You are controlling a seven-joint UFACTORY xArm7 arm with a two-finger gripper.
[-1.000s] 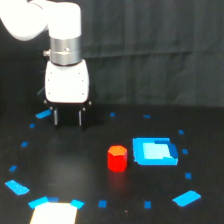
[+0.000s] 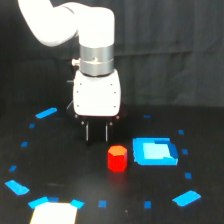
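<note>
A red block (image 2: 117, 159) with several flat sides sits on the dark table near the middle of the view. My white arm comes down from the upper left. Its gripper (image 2: 96, 138) hangs up and to the left of the block in the picture, apart from it. The two thin dark fingers (image 2: 107, 131) point down with a clear gap between them, so the gripper is open and empty. How high the fingertips are above the table is hard to tell.
To the right of the block lies a blue square piece with a pale centre (image 2: 156, 151). A cream square (image 2: 53, 214) with blue beside it is cut off by the bottom edge. Flat blue patches (image 2: 187, 198) and small blue marks dot the otherwise bare dark table.
The arm and open gripper have moved right and lower in the picture, closer to the red block. The block and the other things have stayed in place.
</note>
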